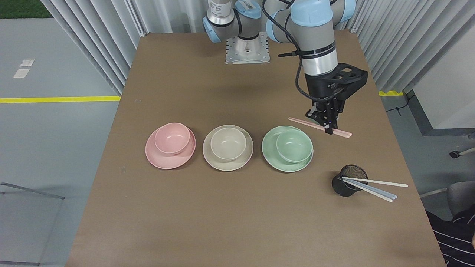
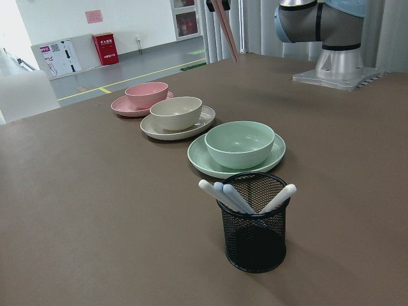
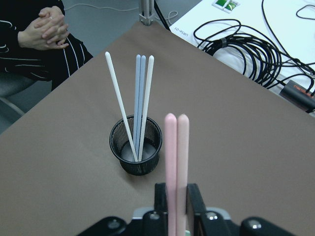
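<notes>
My gripper [image 1: 328, 127] is shut on a pair of pink chopsticks [image 1: 307, 123], held in the air above and to the right of the green dishes in the front view; in the wrist view the pink chopsticks [image 3: 176, 152] stand between its fingers. The black mesh cup [image 1: 343, 187] stands at the right, holding white and light-blue chopsticks [image 3: 140, 103]. Pink bowl [image 1: 172, 138], cream bowl [image 1: 228, 143] and green bowl [image 1: 294, 145] each sit on a matching plate, in a row.
The table [image 1: 222, 213] is clear at the front and left. A seated person [image 3: 59, 54] is beyond the table's edge near the cup; a coil of black cables [image 3: 246, 54] lies on a white surface beyond the edge.
</notes>
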